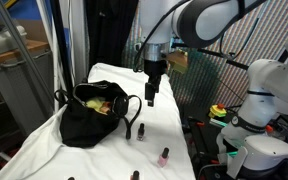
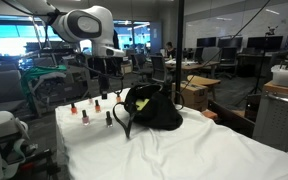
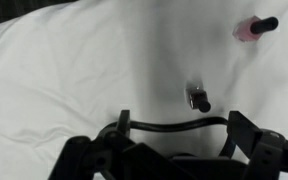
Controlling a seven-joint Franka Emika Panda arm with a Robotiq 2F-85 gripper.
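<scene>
My gripper (image 1: 151, 98) is open above the white-covered table, to the right of a black bag (image 1: 84, 126). In the wrist view its fingers (image 3: 242, 130) stand wide apart, with only the bag's black handle (image 3: 174, 126) showing below them. A small dark bottle with a black cap (image 3: 197, 99) is on the cloth just beyond that handle. A pink bottle (image 3: 248, 30) with a black cap is farther off. In exterior view 1, dark (image 1: 141, 131) and pink (image 1: 164, 157) bottles stand in front of the bag. Something yellowish shows inside the open bag.
Several small bottles (image 2: 85, 117) are spread over the left part of the table in exterior view 2. The bag's handles stick up beside them. In exterior view 2, white cloth (image 2: 214, 155) lies bare in front and to the right of the bag.
</scene>
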